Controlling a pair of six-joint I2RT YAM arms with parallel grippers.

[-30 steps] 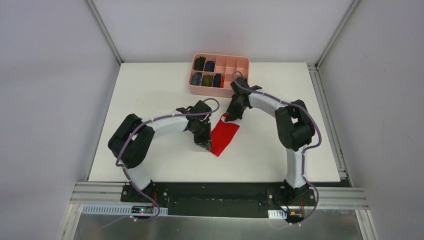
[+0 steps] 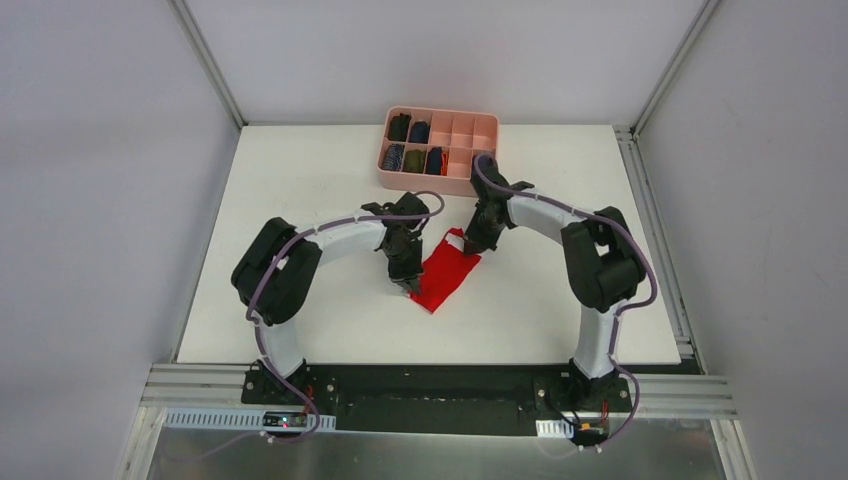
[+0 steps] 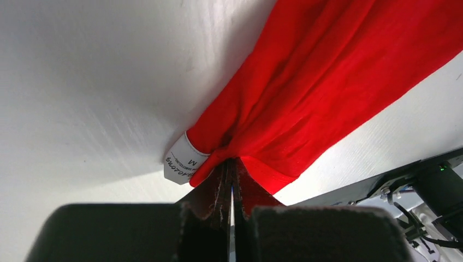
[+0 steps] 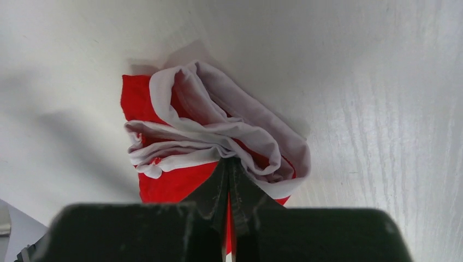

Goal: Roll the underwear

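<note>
A red underwear [image 2: 445,275] lies folded into a strip, slanting across the middle of the white table. My left gripper is shut at its near end, pressed into the red fabric beside a white size label [image 3: 183,161]; whether cloth is pinched between the fingers is unclear. At the far end, my right gripper is shut in the bunched grey-white waistband [image 4: 210,125]; the fingertips are partly hidden by the folds, so a hold on it is not certain.
A pink divided box [image 2: 462,128] with dark, olive and red rolled items stands at the back, just beyond the right gripper. The table is clear to the left, right and front.
Both arms have shifted slightly. My right gripper now sits further right and lower on the waistband end than 0.9 seconds ago; the cloth has barely moved.
</note>
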